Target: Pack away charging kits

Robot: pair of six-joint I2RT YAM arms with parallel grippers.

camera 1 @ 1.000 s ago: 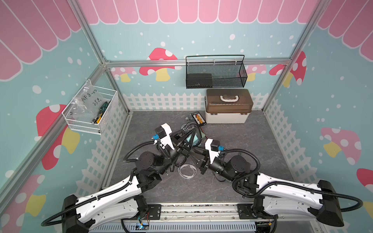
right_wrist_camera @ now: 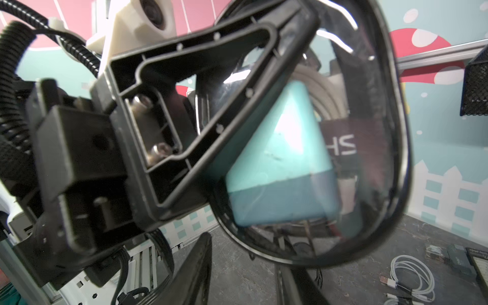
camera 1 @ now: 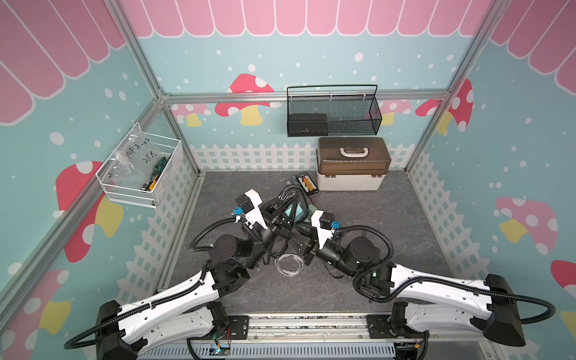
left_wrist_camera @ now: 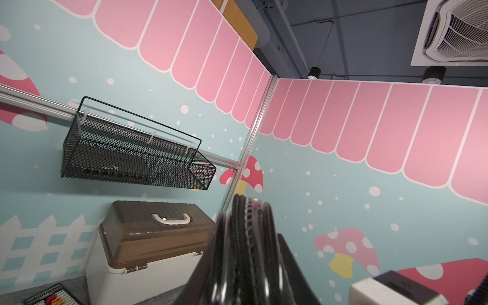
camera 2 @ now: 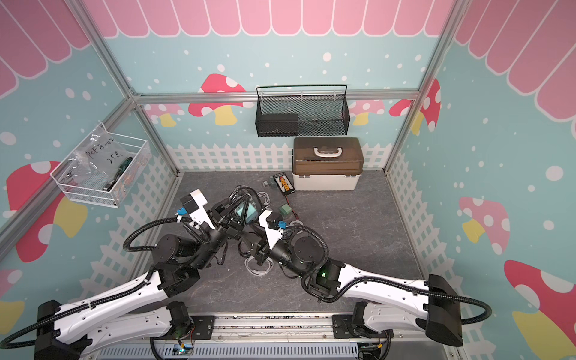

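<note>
My left gripper [camera 1: 285, 213] is shut on a black zippered case with a clear window, raised above the floor's middle. In the right wrist view this case [right_wrist_camera: 391, 167] shows a teal charger [right_wrist_camera: 284, 162] and coiled cable behind its window. My right gripper is part open just below the case, its two dark fingers apart with no object clearly between them. A white coiled cable [camera 1: 289, 265] lies on the floor beneath the arms.
A brown-lidded toolbox [camera 1: 354, 162] stands at the back right, beside a small black tray [camera 1: 306, 183]. A mesh basket [camera 1: 354, 120] and white wire basket [camera 1: 156, 195] hang on the walls. The floor's right side is otherwise clear.
Both arms have risen slightly, with the case carried up in my left gripper; the right arm has also shifted a little leftward.
</note>
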